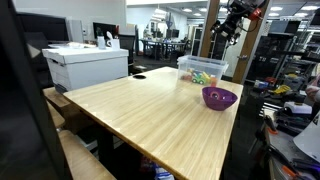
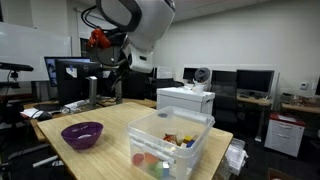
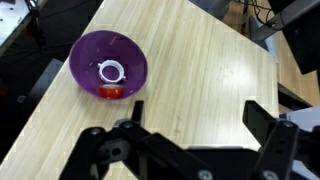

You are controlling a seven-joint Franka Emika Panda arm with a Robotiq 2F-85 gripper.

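Observation:
A purple bowl (image 3: 135, 62) sits on the wooden table; the wrist view shows a white ring (image 3: 111, 80) and a small red item (image 3: 110, 92) inside it. In the wrist view my gripper has its two dark fingers wide apart, with only bare tabletop visible between them. It hangs high above the table, and the bowl appears off to its upper left in that view. In exterior view 1 the same bowl (image 1: 220, 98) stands near the table's right edge, below the raised arm. A clear plastic bin (image 2: 165, 130) holding several coloured items stands farther along the table.
A white cabinet (image 1: 90, 70) stands behind the table. A small black object (image 1: 139, 76) lies near the far end. Much of the tabletop (image 1: 150, 110) is bare. Monitors and desks fill the background.

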